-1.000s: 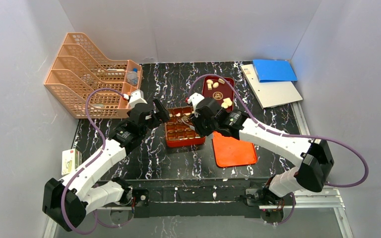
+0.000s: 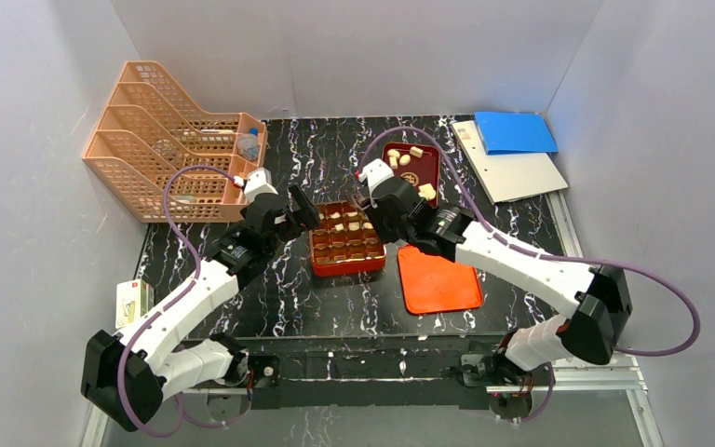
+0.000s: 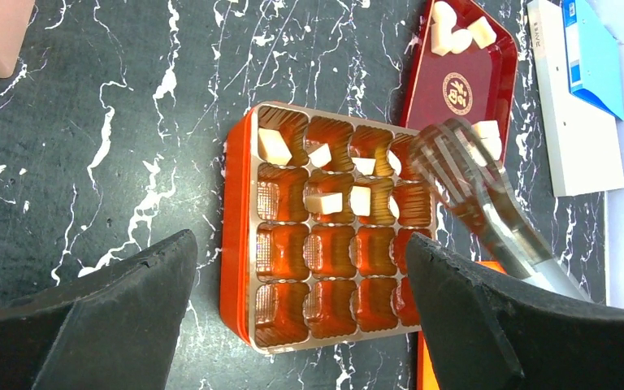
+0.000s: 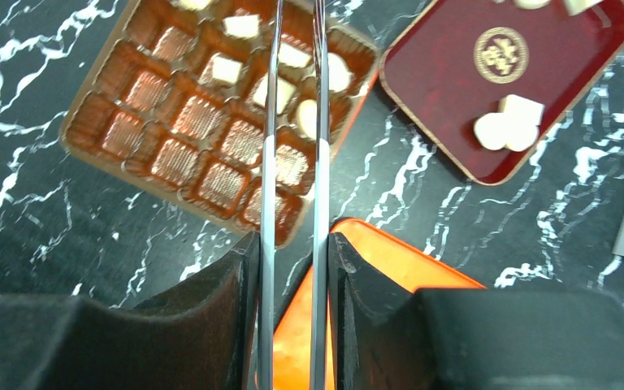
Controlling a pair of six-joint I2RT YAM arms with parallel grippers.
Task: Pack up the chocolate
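Note:
Metal tongs [image 4: 269,195] stand between the fingers of my right gripper, which is shut on them. Their fork-like tips hang over the right edge of the red chocolate box [image 3: 240,244] in the left wrist view; whether anything is between the tips I cannot make out. Pale chocolates, such as a block [image 3: 274,148] in the back left cell, lie in the box's two back rows; the two front rows are empty. On the dark red tray [image 3: 459,69] rest several more chocolates [image 4: 522,109]. Open and empty, my left gripper is at the box's left side.
An orange lid [image 2: 439,281] lies flat at the box's right front. A peach rack [image 2: 177,140] fills the back left, and a white folder [image 2: 512,172] under a blue one [image 2: 517,133] lies at the back right. Left of the box, the marble table is bare.
My right gripper has risen and drawn slightly back with the tongs, whose tips earlier reached into the box. The left arm stays where it was.

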